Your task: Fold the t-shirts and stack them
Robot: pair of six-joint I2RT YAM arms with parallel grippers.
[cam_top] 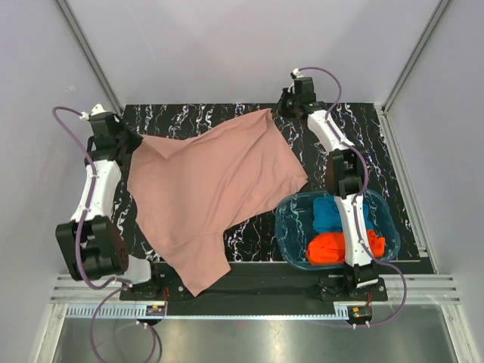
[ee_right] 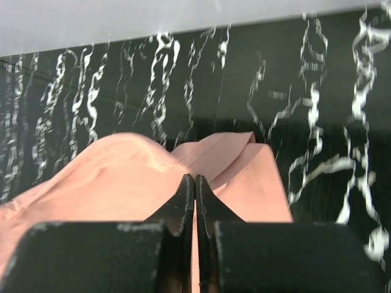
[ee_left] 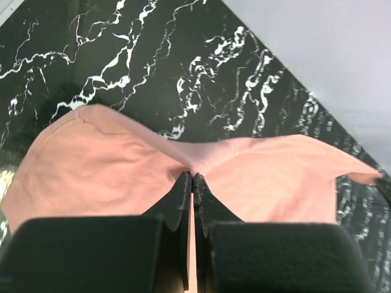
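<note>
A salmon-pink t-shirt (cam_top: 200, 181) lies spread over the black marbled table, one sleeve hanging past the front edge. At its far left corner my left gripper (cam_top: 141, 138) is shut on the fabric; in the left wrist view the pink cloth (ee_left: 244, 177) runs up in a fold to the fingertips. Toward the far right corner, my right gripper (cam_top: 278, 113) is shut on the cloth too. The right wrist view shows pink cloth (ee_right: 134, 177) pinched at the tips, with a folded-over flap (ee_right: 223, 155) just beyond them.
A clear teal bin (cam_top: 286, 246) at the front right holds a blue cloth (cam_top: 325, 215) and an orange cloth (cam_top: 325, 248), with the right arm passing over it. Bare marbled table (cam_top: 370, 147) shows at the far right. A white wall stands behind.
</note>
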